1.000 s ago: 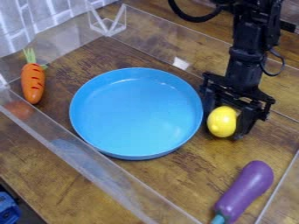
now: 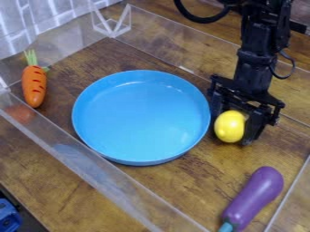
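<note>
My black gripper (image 2: 246, 107) reaches down from the top right to the table, right over a yellow object (image 2: 230, 127), whose upper and right parts are partly covered by the dark fingers. I cannot tell whether the fingers are closed on it. Just left of the gripper lies a large blue plate (image 2: 140, 116), empty. A toy carrot (image 2: 35, 85) lies at the far left, and a purple eggplant (image 2: 255, 199) lies at the lower right.
The wooden table (image 2: 133, 195) is clear below the plate and at the upper middle behind it. Transparent wall strips run along the left and right edges. A small blue item sits at the bottom left corner.
</note>
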